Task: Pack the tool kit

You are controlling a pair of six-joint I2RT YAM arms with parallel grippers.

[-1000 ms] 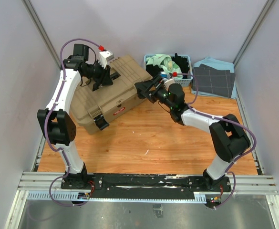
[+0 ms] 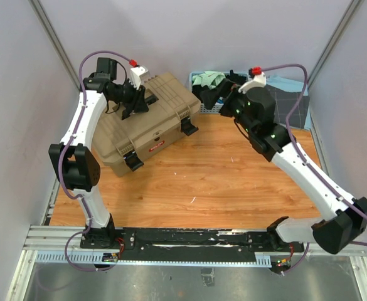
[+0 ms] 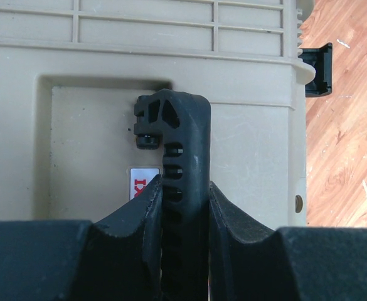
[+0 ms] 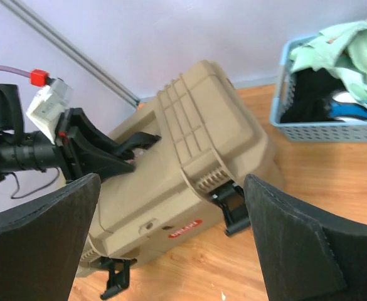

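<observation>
The closed tan tool case [image 2: 170, 91] lies slantwise at the left of the table. My left gripper [image 2: 136, 110] is on its lid. In the left wrist view, the black carry handle [image 3: 192, 125] runs between the left fingers, which press close on both its sides. Two black latches, the right one [image 4: 231, 207] and the left one [image 4: 116, 276], stick out from the case front. My right gripper [image 2: 213, 95] hovers right of the case, apart from it; its fingers [image 4: 296, 238] are wide open with nothing between them.
A blue basket [image 2: 209, 108] with green and black cloths stands behind the right gripper. Farther right lie a dark folded cloth [image 2: 285, 103] and a light blue one [image 2: 290, 84]. The wooden table [image 2: 214, 182] is bare in the middle and front.
My right gripper has lifted and drawn back from the case's right latch, toward the right and nearer the top camera. That latch now shows fully. The left arm and the case have stayed put.
</observation>
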